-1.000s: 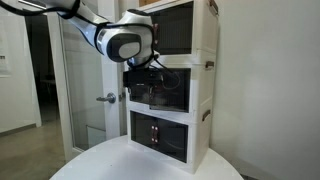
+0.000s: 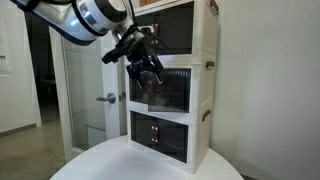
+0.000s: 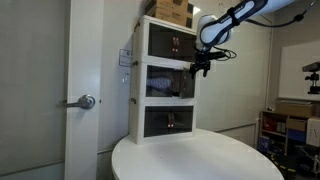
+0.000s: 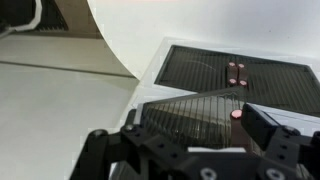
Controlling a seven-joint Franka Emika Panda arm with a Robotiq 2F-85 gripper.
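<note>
A white cabinet [image 2: 200, 115] of three stacked units stands at the back of the round white table. The middle unit [image 3: 160, 82] shows a lighter interior at its left and a dark door panel [image 3: 188, 84] at its right. In the wrist view, a ribbed dark panel [image 4: 185, 117] with a knob [image 4: 237, 114] lies just beyond my fingers. My gripper [image 2: 145, 74] hangs in front of the middle unit, its fingers spread open and nothing visible between them. Whether a finger touches the panel, I cannot tell.
The bottom unit's dark doors [image 2: 160, 137] and the top unit's doors [image 3: 170, 42] look shut. Cardboard boxes [image 3: 170, 10] sit on top. The white tabletop [image 3: 200, 160] is otherwise bare. A room door [image 3: 80, 70] and a shelf of items [image 3: 285, 125] stand apart from the table.
The arm's wrist has swung left and upward in exterior view 1, tilting the gripper. Its fingertips stay in front of the middle unit. The cabinet shows no clear change.
</note>
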